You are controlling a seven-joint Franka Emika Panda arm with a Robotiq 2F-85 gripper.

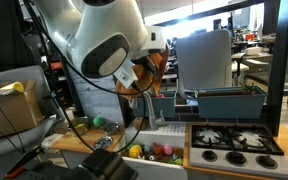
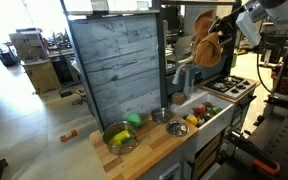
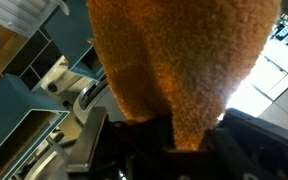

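An orange-brown cloth (image 2: 208,48) hangs from my gripper (image 2: 221,27), well above the sink (image 2: 216,121). In the wrist view the cloth (image 3: 189,65) fills the upper middle and runs down between the dark fingers, which are shut on it. Exterior view 1 shows only part of the cloth (image 1: 156,66) behind the white arm, and the fingertips are hard to make out there.
Several colourful toy fruits and vegetables (image 1: 156,152) lie in the sink beside a faucet (image 1: 149,106). To its right is a stove (image 1: 234,146), with a blue-green box (image 1: 227,106) on the shelf behind. A metal pot (image 2: 120,137) and bowls stand on the wooden counter (image 2: 150,152).
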